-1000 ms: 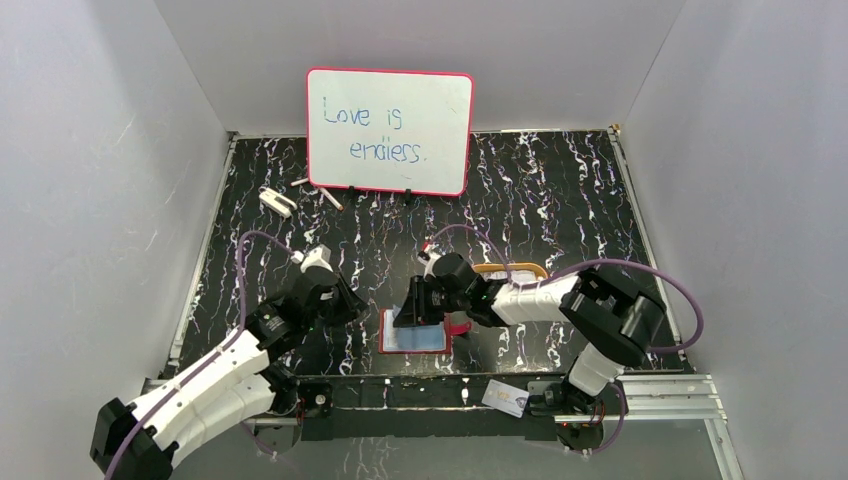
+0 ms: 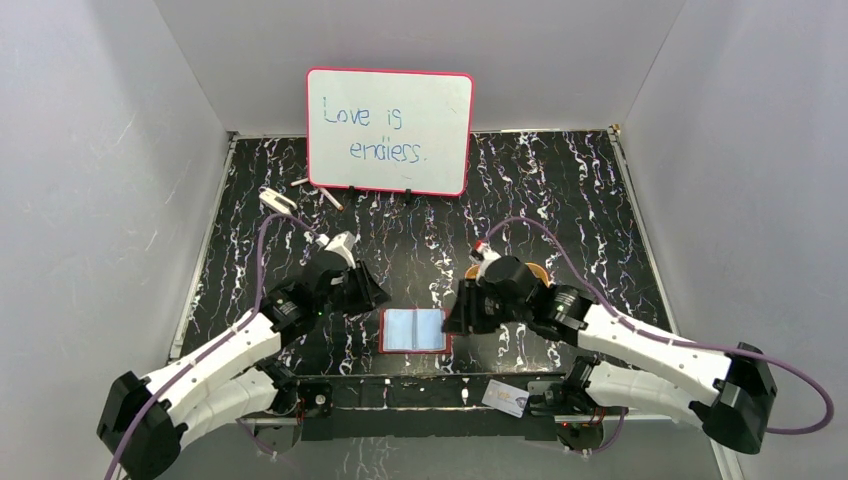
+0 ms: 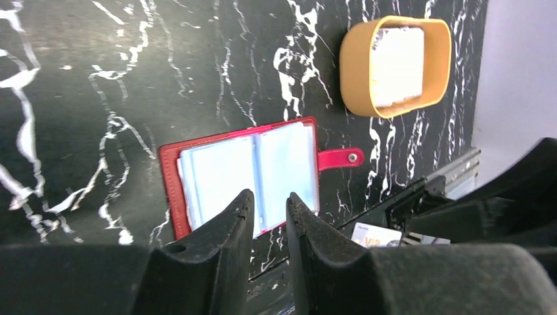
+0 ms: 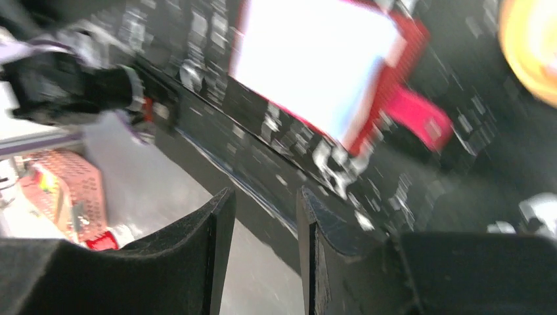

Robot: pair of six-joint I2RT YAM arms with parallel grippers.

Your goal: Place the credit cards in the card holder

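An open red card holder (image 2: pixel 398 330) with pale sleeves and a snap strap lies near the front edge, also seen in the left wrist view (image 3: pixel 217 184). A tan tray (image 3: pixel 355 72) holding white cards (image 3: pixel 397 62) is to its right, mostly behind the right arm from the top. My left gripper is above and left of the holder, part open, nothing seen between its fingers. My right gripper is right of the holder, part open and empty; its view is blurred.
A whiteboard (image 2: pixel 389 95) stands at the back, with pens and an eraser (image 2: pixel 277 201) at its left. A silver card (image 2: pixel 505 397) lies beyond the front edge. The middle of the table is clear.
My right gripper has moved right, off the card holder, uncovering its sleeves. My left gripper has moved slightly up and to the right in the top view.
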